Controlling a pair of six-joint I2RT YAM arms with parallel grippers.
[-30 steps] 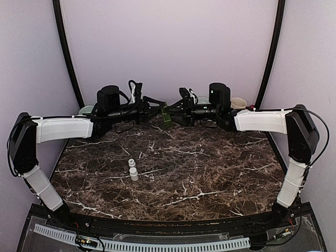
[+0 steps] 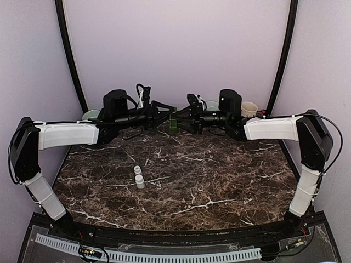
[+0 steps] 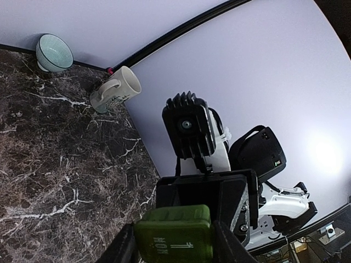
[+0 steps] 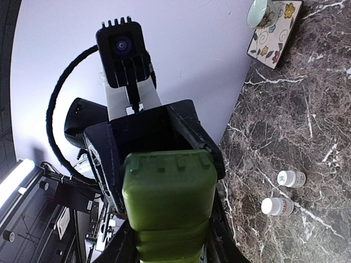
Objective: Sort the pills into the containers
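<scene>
A green pill organizer (image 2: 174, 125) is held above the middle back of the table, between my two arms. My left gripper (image 2: 169, 111) is shut on it from the left, and my right gripper (image 2: 180, 118) is shut on it from the right. Its end with "MON" lettering (image 3: 171, 241) faces the left wrist view; the right wrist view shows the other green end (image 4: 170, 192). Whether any lid is up cannot be told. Two white pill bottles stand close together on the table at front left, one (image 2: 140, 181) nearer than the other (image 2: 137, 170).
A white mug (image 3: 118, 89) and a pale green bowl (image 3: 54, 53) stand at the back right. Another bowl (image 4: 256, 13) sits by a flowered tile (image 4: 276, 33) at the back left. The front and right of the dark marble table are otherwise clear.
The green organizer was slightly tilted a second ago and hangs more upright now. The left gripper has shifted slightly right. The bottles have not moved.
</scene>
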